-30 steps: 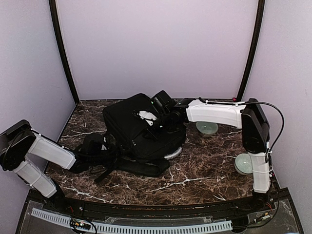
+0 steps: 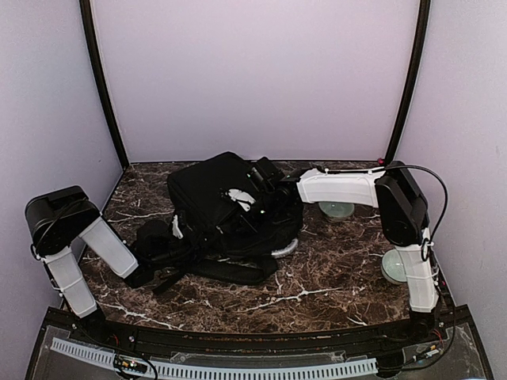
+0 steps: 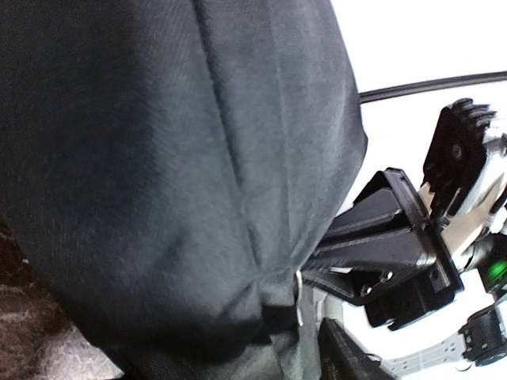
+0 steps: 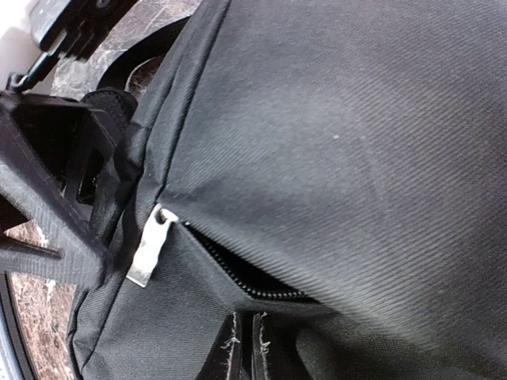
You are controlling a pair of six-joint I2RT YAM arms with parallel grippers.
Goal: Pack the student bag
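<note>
A black bag (image 2: 210,182) lies on the marble table with its top flap folded up. Its zipper (image 4: 238,277) is partly parted, with a silver pull (image 4: 148,247) at the left end of the gap. My right gripper is at the lower edge of that gap, its fingertips close together; whether fabric is caught between them cannot be made out. Beside the pull, in the right wrist view, is a dark finger (image 4: 59,198) of my left gripper (image 2: 194,244). Cloth covers most of its tips in the left wrist view, where the pull shows too.
A pale bowl (image 2: 337,210) sits behind the right arm, and another bowl (image 2: 394,267) stands at the right edge. A white object (image 2: 285,248) pokes out beside the bag. The table's front right is free.
My left arm has shifted right and forward, bringing its gripper closer against the bag. The right arm has moved slightly left and down. The bag has barely moved.
</note>
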